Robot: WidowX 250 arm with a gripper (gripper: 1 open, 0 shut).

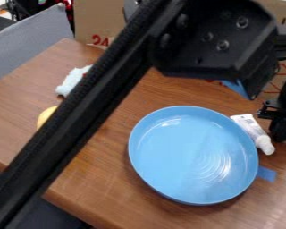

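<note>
A light blue plate (193,156) lies on the wooden table (110,183). Just right of it is a white tube (253,130) with a white cap. My black gripper (281,116) is at the right edge, beside the tube, partly cut off and dark; whether it is open or shut cannot be made out. A yellow object (44,116) and a white cloth (71,80) at the left are partly hidden behind my black arm, which crosses the view diagonally.
A cardboard box (93,22) stands at the back. A grey fabric surface (24,58) borders the table at upper left. Blue tape lies right of the plate.
</note>
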